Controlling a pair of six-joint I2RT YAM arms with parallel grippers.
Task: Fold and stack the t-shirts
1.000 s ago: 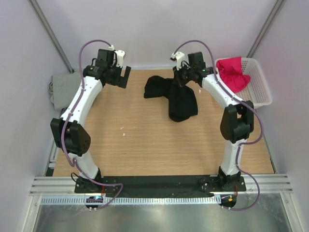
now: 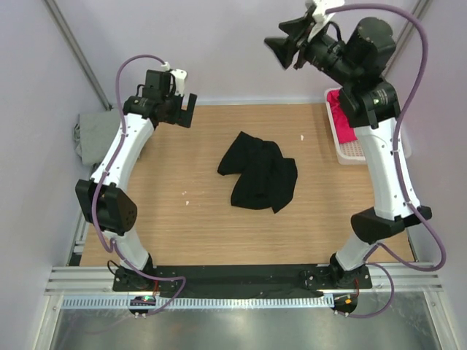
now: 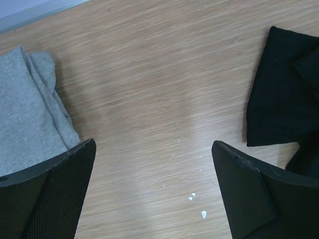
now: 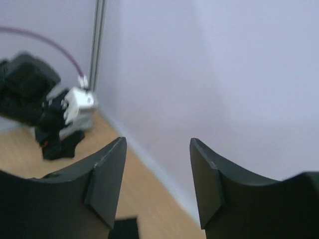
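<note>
A black T-shirt (image 2: 259, 175) lies loosely crumpled on the middle of the table, also at the right of the left wrist view (image 3: 271, 89). My left gripper (image 2: 186, 108) hangs open over the left of the table, empty. My right gripper (image 2: 284, 51) is raised high above the back of the table, its fingers apart and empty. A grey folded shirt (image 2: 95, 135) lies at the left edge, seen in the left wrist view (image 3: 25, 114).
A white basket (image 2: 349, 153) with red cloth (image 2: 339, 117) stands at the back right, partly hidden by my right arm. The front and left-centre of the wooden table (image 2: 182, 226) are bare.
My right gripper has let the black shirt go; it now sits higher and empty, and the shirt lies further forward. The left arm has barely moved.
</note>
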